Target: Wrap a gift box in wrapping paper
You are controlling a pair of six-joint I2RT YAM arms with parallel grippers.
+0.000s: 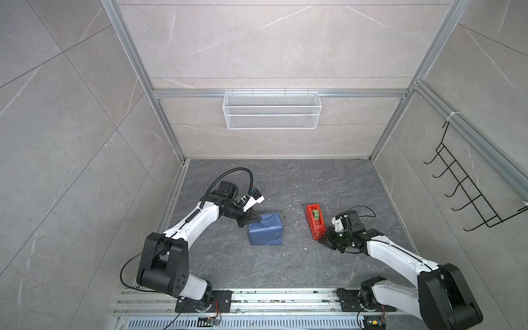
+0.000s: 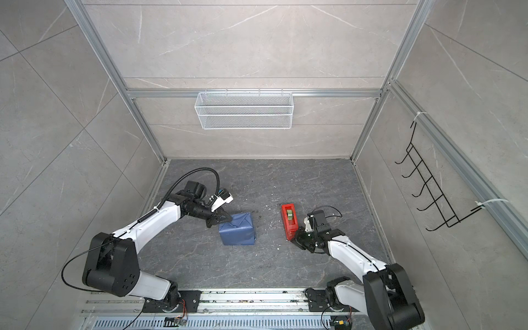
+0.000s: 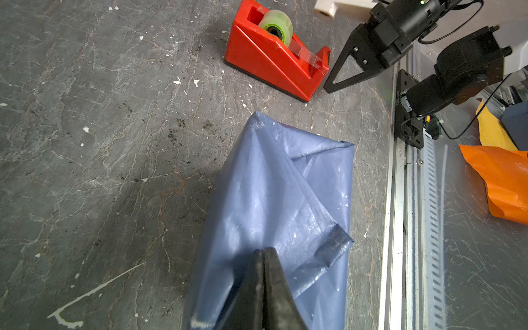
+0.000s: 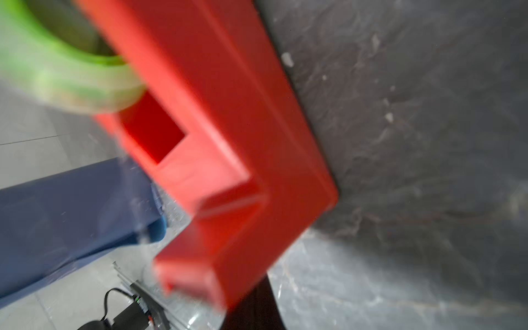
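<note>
The gift box [image 1: 266, 230], covered in blue wrapping paper, lies on the floor between my arms. In the left wrist view the paper [image 3: 275, 181] shows diagonal folds on the box's top, with a flap whose shiny corner [image 3: 332, 244] sticks out at the right edge. My left gripper is shut, its tips at the top of the wrapped box; no paper shows between them. Right of the box stands a red tape dispenser [image 1: 314, 222] with a green-cored tape roll [image 3: 276, 26]. At the dispenser's front end is my right gripper, shut and partly hidden behind it.
Orange [image 3: 497, 178] and yellow sheets [image 3: 491, 127] lie beyond the metal rail [image 3: 404, 231] at the front. A white wire basket [image 1: 272, 110] hangs on the back wall, a black hook rack [image 1: 467, 189] on the right wall. Behind the box the floor is clear.
</note>
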